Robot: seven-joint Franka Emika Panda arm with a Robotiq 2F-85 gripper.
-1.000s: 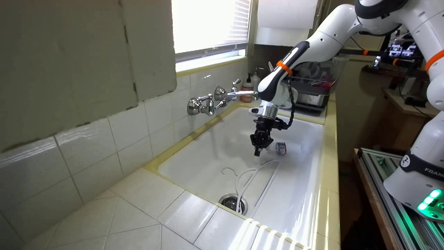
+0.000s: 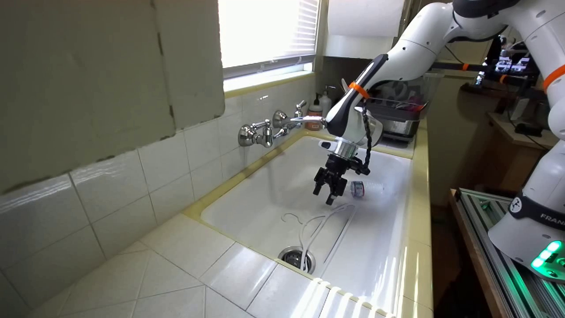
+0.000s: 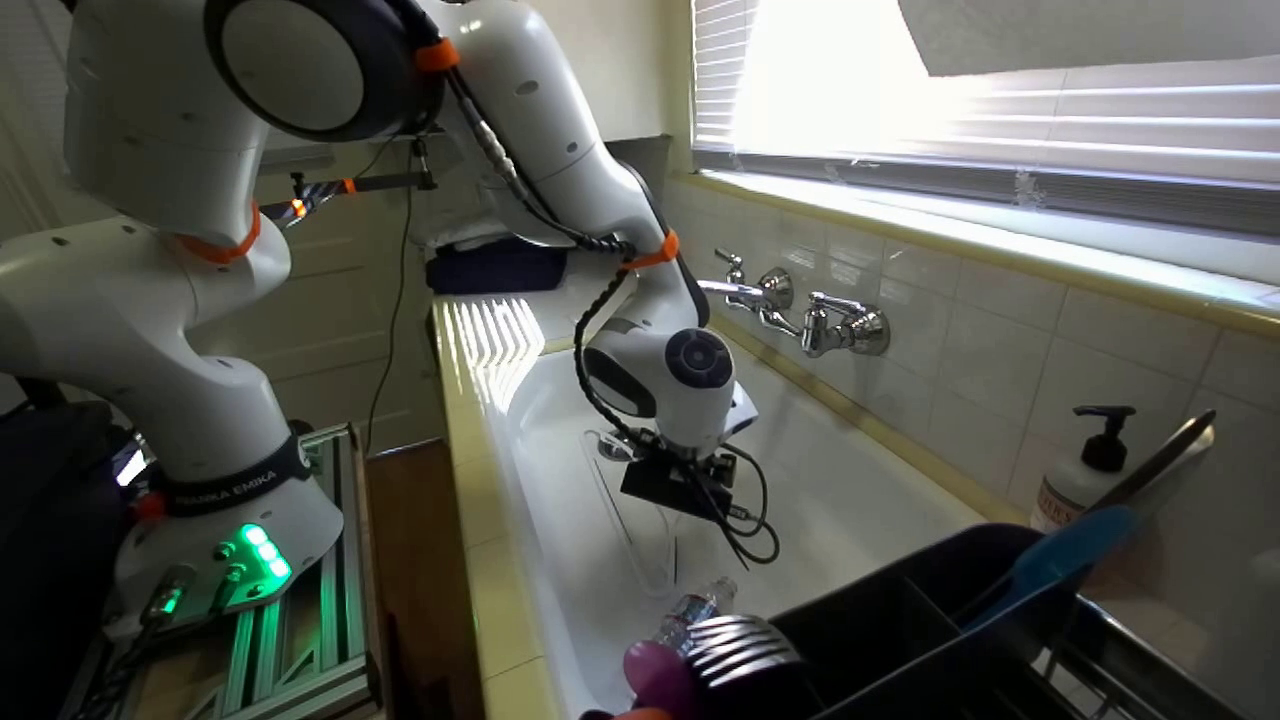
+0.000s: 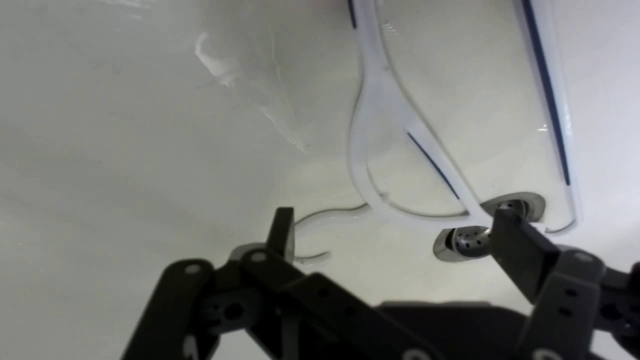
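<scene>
My gripper (image 2: 322,195) hangs open over the white sink (image 2: 249,196), with nothing held between its fingers. A white plastic hanger (image 4: 378,102) with dark strips lies on the sink floor, one end over the drain (image 2: 296,257); in the wrist view its curved hook shows partly behind one finger (image 4: 280,234). A clear bottle (image 2: 357,188) with a red, white and blue label lies on its side in the basin, just beyond my gripper. In exterior view 2 the arm hides the fingers, and the bottle (image 3: 696,608) shows behind a fork.
The faucet (image 2: 257,133) juts from the tiled wall. A dish rack (image 3: 936,600) with utensils stands at the sink's far end, beside a soap bottle (image 3: 1086,470). The basin's wall side is clear.
My gripper has opened, so both fingers now show apart in exterior view 1. The hanger and bottle have stayed put.
</scene>
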